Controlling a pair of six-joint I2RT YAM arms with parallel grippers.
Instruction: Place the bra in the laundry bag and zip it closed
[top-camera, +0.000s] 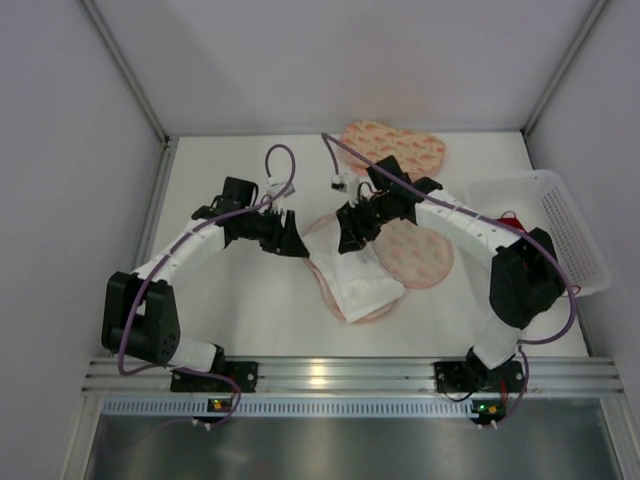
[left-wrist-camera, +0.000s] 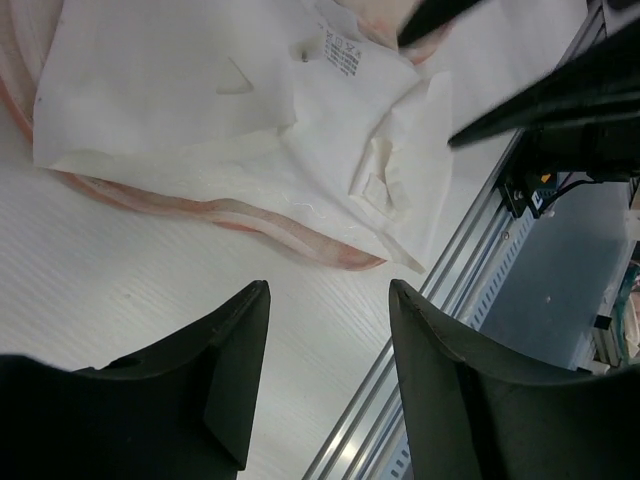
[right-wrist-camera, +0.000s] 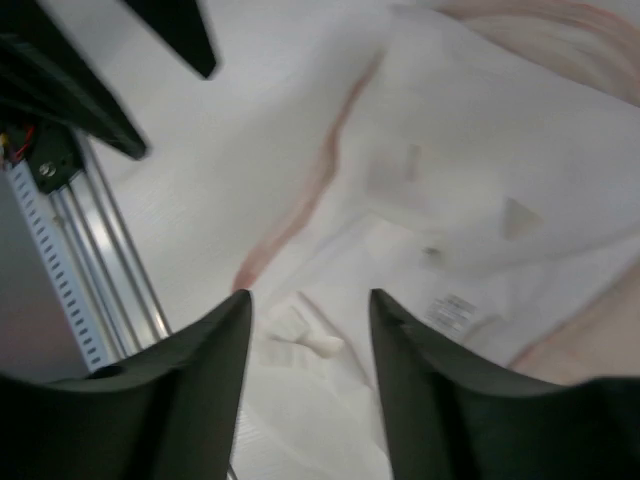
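A white piece of cloth lies spread in the middle of the table, creased, with a small printed label, over pink fabric (top-camera: 419, 266). My left gripper stands open at the cloth's left side, apart from it, nothing between its fingers. My right gripper hangs over the cloth's middle, its fingertips apart; the blurred right wrist view shows no cloth clearly held between them.
A patterned peach piece (top-camera: 390, 142) lies at the back. A white plastic basket (top-camera: 577, 240) with red items stands at the right. The table's front rail runs near both grippers. The left of the table is clear.
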